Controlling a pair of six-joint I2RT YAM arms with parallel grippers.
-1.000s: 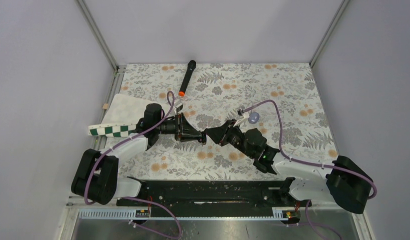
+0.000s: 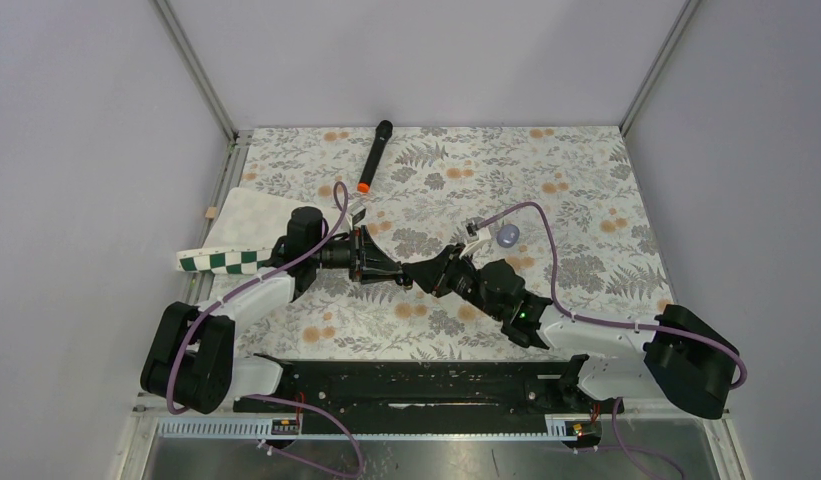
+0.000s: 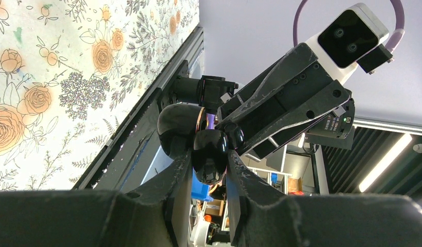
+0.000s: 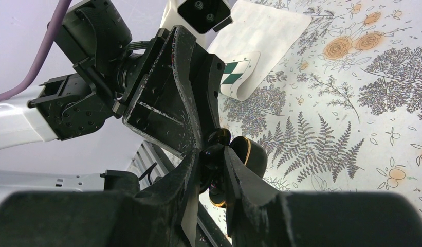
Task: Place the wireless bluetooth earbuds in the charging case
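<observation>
Both grippers meet above the mat's middle in the top view. My left gripper [image 2: 398, 270] is shut on a glossy black piece [image 3: 209, 154]; a larger rounded black shell [image 3: 175, 131] with a gold rim sits against it. My right gripper [image 2: 416, 270] is shut on a black piece [image 4: 211, 159], with the open gold-rimmed case [image 4: 252, 157] just beyond its fingertips. The pieces overlap closely, so I cannot tell which is an earbud in each grip or whether one is seated.
A black microphone [image 2: 375, 155] lies at the back, a white cloth with a green checkered strip [image 2: 226, 261] at the left, and a small light purple object [image 2: 507, 235] right of centre. The floral mat [image 2: 576, 190] is otherwise clear.
Since a second ago my right arm has shifted slightly to the left, closer to my left gripper. The left arm is nearly still.
</observation>
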